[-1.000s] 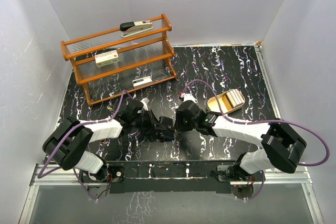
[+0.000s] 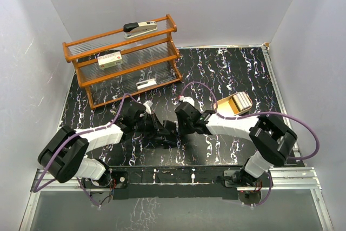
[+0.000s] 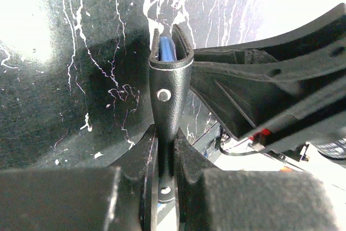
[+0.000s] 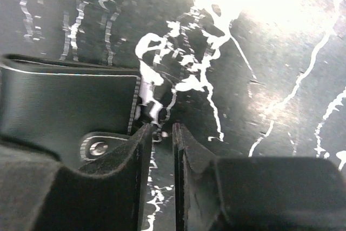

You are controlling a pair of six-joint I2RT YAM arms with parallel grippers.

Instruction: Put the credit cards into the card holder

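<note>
A black leather card holder (image 3: 172, 101) with metal snaps is pinched in my left gripper, its open mouth facing away from the fingers. Inside that mouth the edge of something blue (image 3: 167, 48), card-like, shows. In the right wrist view the holder (image 4: 65, 101) and its snap flap lie at the left. My right gripper is nearly closed, just beside the holder; bare table shows through the narrow gap between its fingertips, and no card is seen there. From above, both grippers meet around the dark holder (image 2: 170, 133).
A tan tray (image 2: 224, 108) holding a stack of cards (image 2: 241, 101) stands to the right, behind the right arm. At the back left is a wooden rack (image 2: 121, 68) with a stapler (image 2: 140, 28) and a small box (image 2: 110, 60). Open tabletop (image 2: 205, 63) lies between them.
My right arm has come left and its gripper has closed up against the holder. The left arm has shifted only slightly, still keeping its hold. Tray and rack have stayed put.
</note>
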